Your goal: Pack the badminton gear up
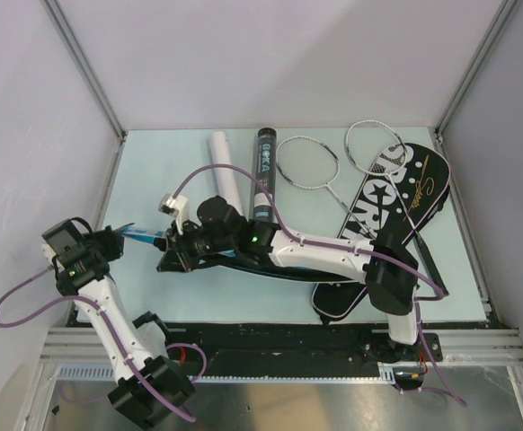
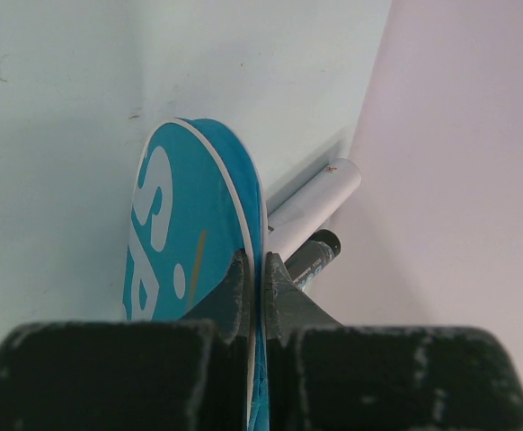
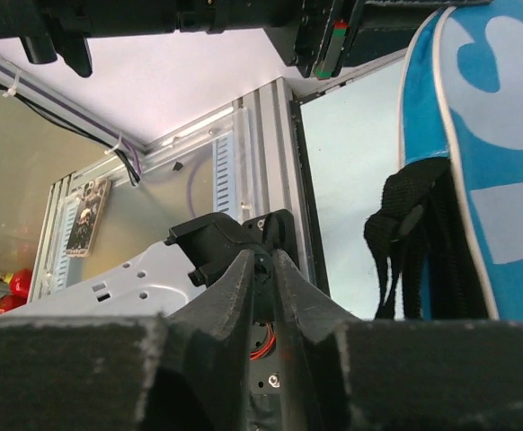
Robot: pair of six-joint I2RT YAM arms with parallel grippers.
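My left gripper is shut on the edge of a blue racket bag (image 2: 185,224) with white lettering; in the top view that is at the left of the table. The bag's blue end (image 1: 143,235) stretches from there to the right, with much of it hidden under my right arm. My right gripper (image 1: 173,262) hovers beside the bag's black front edge. In the right wrist view its fingertips (image 3: 244,262) stand slightly apart with nothing between them. A black strap (image 3: 412,220) hangs from the blue bag to their right. Two rackets (image 1: 334,193) lie at the right.
A white tube (image 1: 226,169) and a black tube (image 1: 263,171) lie at the back middle. A black and white bag (image 1: 430,184) lies under the racket at the right. The table (image 1: 158,175) is bare at the back left and front left.
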